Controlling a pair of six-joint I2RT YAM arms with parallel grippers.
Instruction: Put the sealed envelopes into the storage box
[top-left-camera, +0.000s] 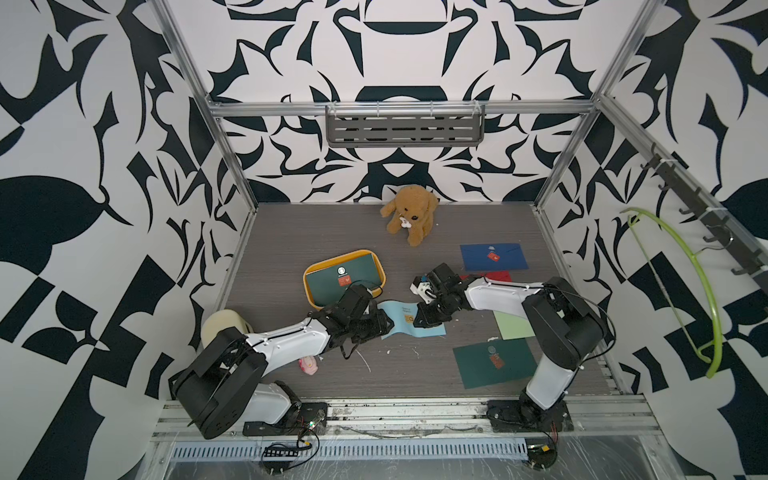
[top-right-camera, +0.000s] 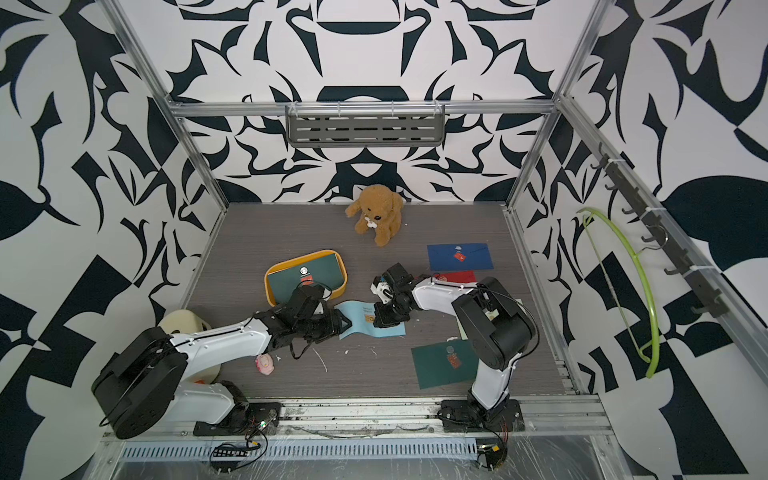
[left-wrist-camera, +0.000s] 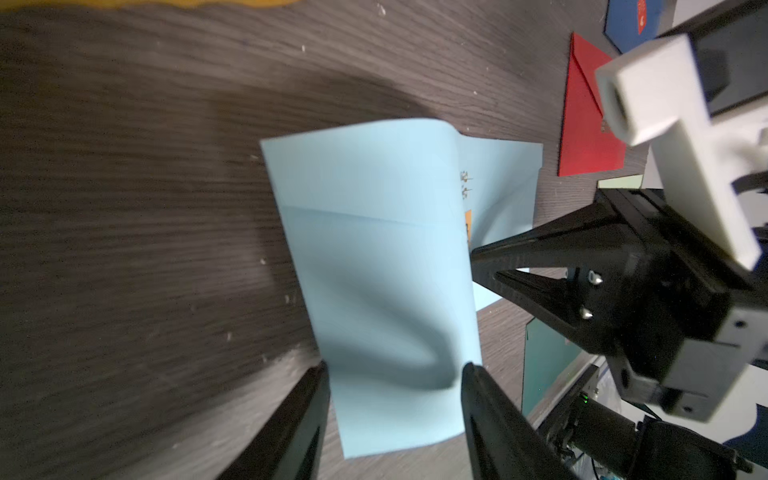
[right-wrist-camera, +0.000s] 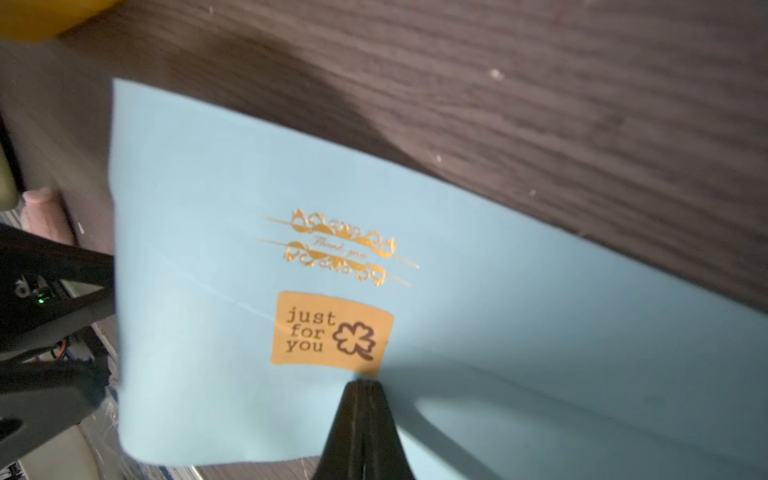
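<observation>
A light blue envelope (left-wrist-camera: 376, 264) with gold print and an orange sticker lies between my two grippers, its left part bowed up off the table. My left gripper is open at that raised end, one finger to each side in its wrist view; whether the paper lies between them I cannot tell. My right gripper is shut, tips against the envelope's face just below the sticker (right-wrist-camera: 332, 332). The yellow-rimmed storage box (top-left-camera: 309, 286) holds a dark green envelope (top-left-camera: 332, 281). Outside lie a blue envelope (top-left-camera: 473, 257), a red one (top-right-camera: 454, 277) and another dark green one (top-left-camera: 480, 366).
Under the right arm shows a pale green sheet (top-left-camera: 513, 325), partly hidden. A brown plush dog (top-left-camera: 412, 209) sits at the back. A small pink object (top-left-camera: 308, 365) lies near the left arm. The table's back left is clear.
</observation>
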